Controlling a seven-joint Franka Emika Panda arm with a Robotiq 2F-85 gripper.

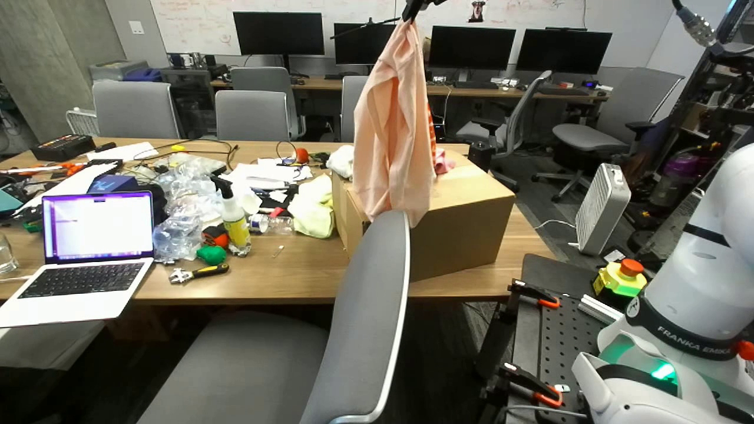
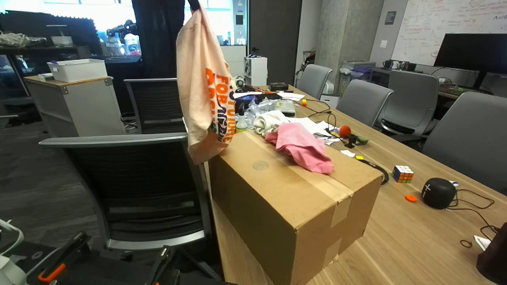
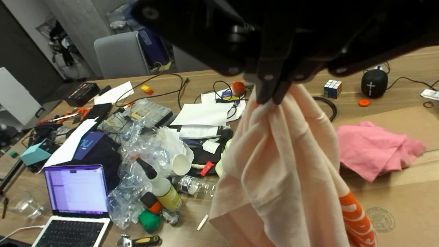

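A peach cloth [image 1: 393, 134] with orange and dark lettering hangs in long folds from my gripper. In the wrist view the two fingertips are shut together on its gathered top. Exterior view 2 shows the same cloth [image 2: 195, 90] dangling beside the far left corner of a cardboard box [image 2: 266, 190], its lower end around the height of the box top. On that box lies a crumpled pink cloth [image 2: 304, 147]. A whitish cloth [image 2: 269, 121] is bunched at the box's far end. Only the gripper's tip shows at the top of both exterior views.
In exterior view 1 a grey chair [image 1: 367, 311] stands against the table's near side, its back close below the hanging cloth. Left of the box are a yellow-green cloth [image 1: 313, 208], a spray bottle [image 1: 235, 219], plastic wrap and an open laptop [image 1: 99, 233]. Bare tabletop lies along the front edge.
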